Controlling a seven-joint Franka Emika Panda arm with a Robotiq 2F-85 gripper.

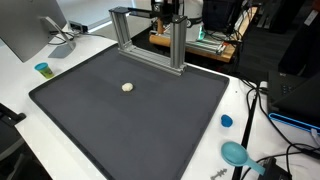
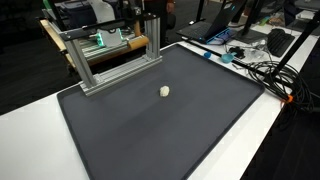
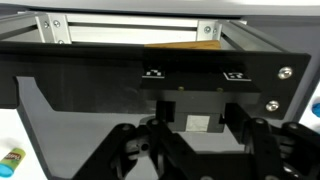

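In the wrist view my gripper reaches up from the bottom edge, its dark fingers (image 3: 238,115) against a black piece (image 3: 195,78) that carries two white-marked labels. That piece lies across a long black bar (image 3: 95,75); the gripper is shut on it, though the contact is hard to make out, black on black. In both exterior views, a metal frame (image 1: 150,57) (image 2: 120,68) stands at an edge of the grey mat (image 1: 120,115) (image 2: 170,125). The fingertips cannot be made out there. A small pale round object (image 1: 127,87) (image 2: 164,91) lies alone on the mat.
A green-blue cup (image 1: 44,70) stands left of the mat in exterior view 1. To its right are a blue lid-like object (image 1: 226,121), a teal ladle-like object (image 1: 238,156) and dark cables. Most of the mat is bare.
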